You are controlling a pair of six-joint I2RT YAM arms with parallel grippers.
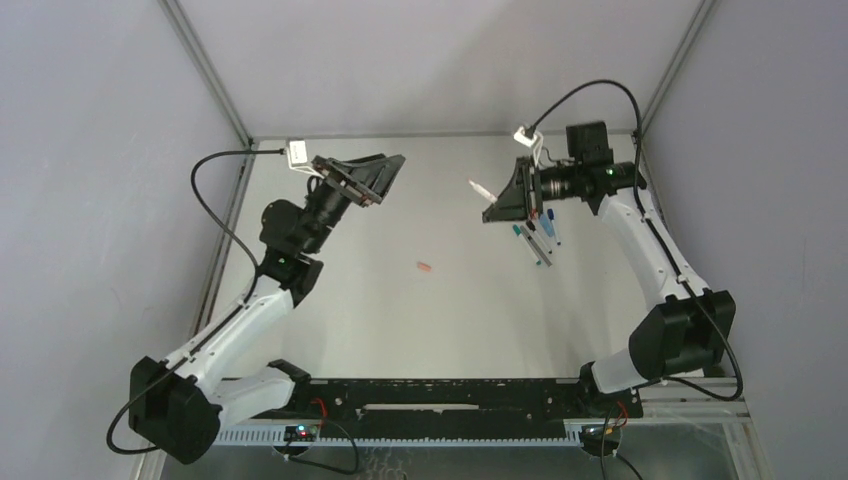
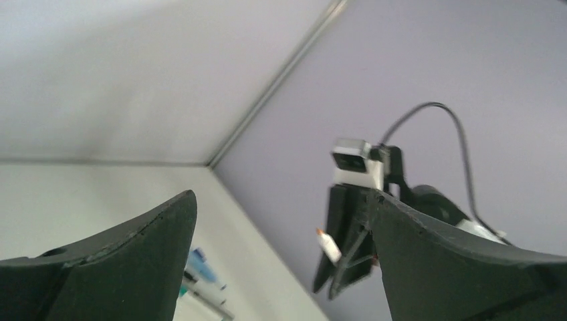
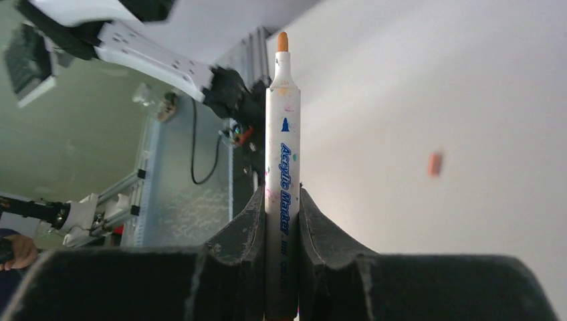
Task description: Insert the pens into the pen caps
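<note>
A white acrylic marker with a bare orange tip stands between the fingers of my right gripper, which is shut on it. From above, the same marker sticks out to the left of the right gripper. My left gripper hangs in the air at the back left, well apart from the marker. In the left wrist view its fingers are spread wide with nothing between them. An orange-pink cap lies alone on the middle of the table; the right wrist view shows that cap too.
Several capped pens lie at the table's right, including a grey pen and a blue pen, partly under the right arm. Apart from the orange-pink cap, the middle and front of the white table are clear.
</note>
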